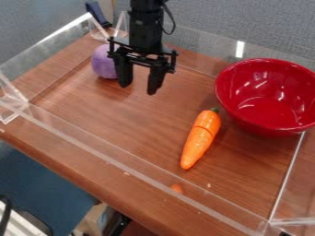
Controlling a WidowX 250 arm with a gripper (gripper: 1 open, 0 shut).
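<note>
My black gripper hangs over the back left of the wooden table, its two fingers apart with nothing seen between them. Just behind it and to the left, partly covered by it, is a round purple object. An orange carrot lies on the table to the right front. A large red bowl sits at the back right.
Low transparent walls edge the wooden table. Bare tabletop fills the middle and front left. A small orange piece shows near the front edge.
</note>
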